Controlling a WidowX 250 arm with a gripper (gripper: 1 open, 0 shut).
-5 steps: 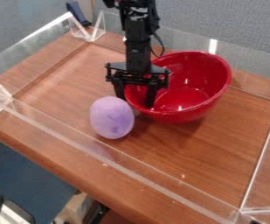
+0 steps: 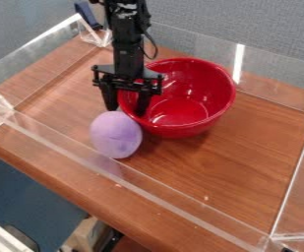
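Note:
My black gripper (image 2: 127, 98) hangs at the left rim of a large red bowl (image 2: 194, 94), its fingers pointing down. Whether it is open or shut on the rim is not clear. A light purple ball-like object (image 2: 115, 135) rests on the wooden table (image 2: 220, 187) just in front of the bowl, below my gripper.
Clear plastic walls (image 2: 154, 198) border the wooden surface. The left part and the front right of the surface are bare. A grey wall stands behind, and dark floor shows at the lower left.
My gripper and the red bowl have moved left over the last second. The purple object has shifted slightly left.

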